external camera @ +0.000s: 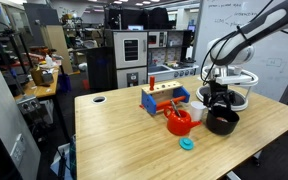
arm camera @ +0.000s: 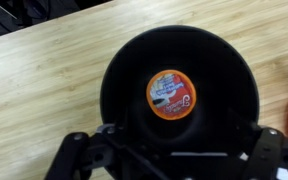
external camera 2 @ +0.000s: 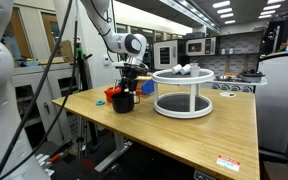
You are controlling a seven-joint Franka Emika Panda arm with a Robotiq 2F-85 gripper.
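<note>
A black pot [external camera: 222, 124] stands on the wooden table, and in the wrist view its dark bowl [arm camera: 224, 90] fills the middle. Inside it lies a round orange-rimmed item with a printed label [arm camera: 171, 95], like a small tub or lid. My gripper is over the near side of the pot, its two dark fingers spread apart with nothing between them. From the side, the gripper [external camera 2: 137, 84] hangs just above the pot [external camera 2: 127, 106]. The item in the pot is hidden in the second exterior view but partly visible in the first.
Left of the pot are a red pot [external camera: 180, 123] with things in it and a white cup [external camera: 197, 111]. Behind them sits a blue toy rack [external camera: 164, 96]. A turquoise lid [external camera: 186, 144] lies in front. The table's left half is mostly clear.
</note>
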